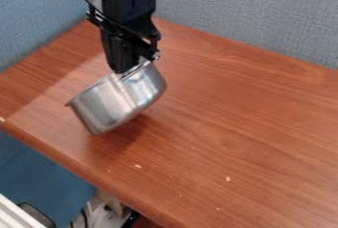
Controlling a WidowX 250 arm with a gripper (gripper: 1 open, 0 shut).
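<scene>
A shiny metal bowl [117, 103] is tilted steeply above or on the wooden table [231, 143] near its left part, its outer side toward the camera. My black gripper [136, 64] comes down from the top and meets the bowl's upper rim, with the fingers shut. The fingertips are partly hidden at the rim, so whether the rim lies between them is unclear.
The table's right and middle are clear apart from small pale specks. Blue-grey padded walls stand behind and to the left. A white object [16, 216] and cables sit below the near left edge.
</scene>
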